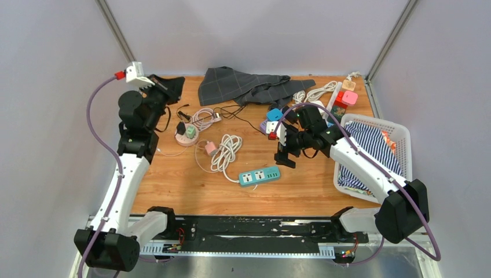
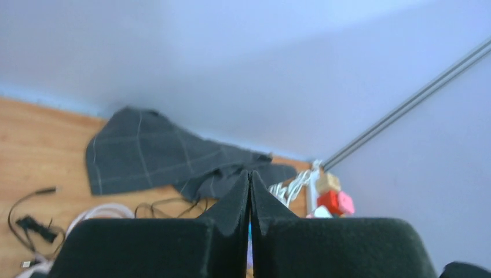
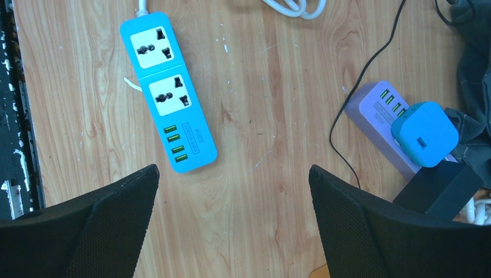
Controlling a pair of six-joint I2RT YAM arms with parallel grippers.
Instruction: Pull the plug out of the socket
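On the table a pink plug (image 1: 211, 148) lies beside the coiled white cable (image 1: 227, 152), clear of any gripper. The teal power strip (image 1: 259, 176) sits in front of it, and both its white sockets are empty; the right wrist view shows the same blue strip (image 3: 168, 92) at the left. High over the table's far left, my left gripper has its fingertips together with nothing between them. My right gripper stands open, its fingers well apart over bare wood to the right of the strip.
A purple strip (image 3: 385, 119) carrying a blue plug (image 3: 425, 134) lies beyond my right gripper. A round white socket (image 1: 186, 138) with plugs is at the left. Dark cloth (image 1: 231, 87) lies at the back, a white basket (image 1: 405, 133) at the right.
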